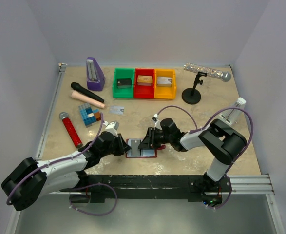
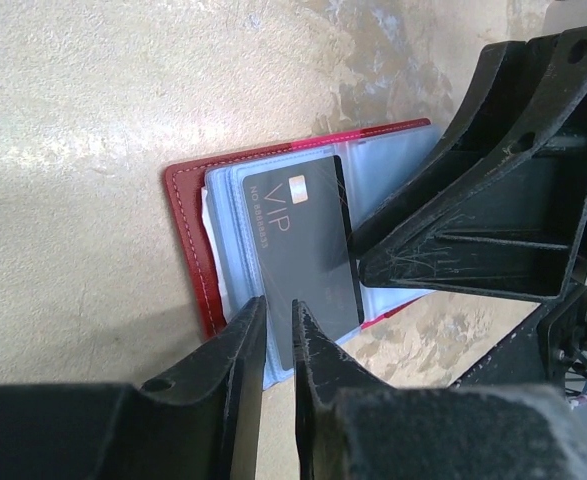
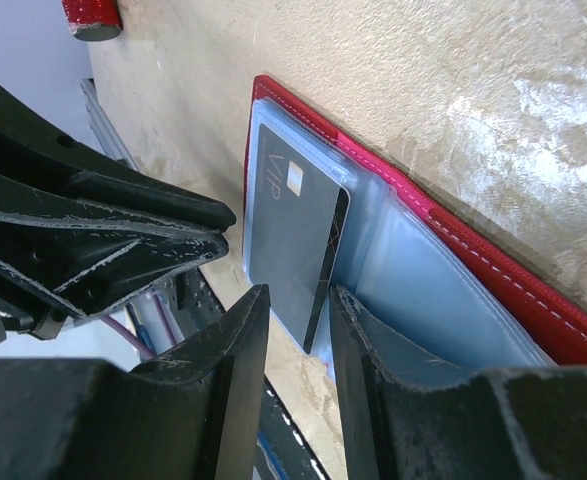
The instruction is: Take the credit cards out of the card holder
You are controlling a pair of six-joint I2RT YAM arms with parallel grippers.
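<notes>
The opened red card holder (image 1: 148, 156) lies flat near the table's front, with clear bluish sleeves inside. In one sleeve sits a dark grey VIP card (image 2: 304, 245), its chip and lettering showing in the left wrist view. My left gripper is at the holder's left side, its tips low over the sleeve's edge; it is shut, and nothing clearly shows held. From the right, my right gripper reaches over the holder. It stands open, the card's long dark edge (image 3: 331, 245) passing between its fingertips in view; whether they touch it I cannot tell.
Green, red and yellow bins (image 1: 144, 94) with cards inside stand at the back. A loose card (image 1: 117, 110) lies in front of them. Blocks (image 1: 89, 115), microphones (image 1: 71, 129) and a microphone stand (image 1: 191, 95) flank the work area. The table right of the bins' front holds a microphone on a stand.
</notes>
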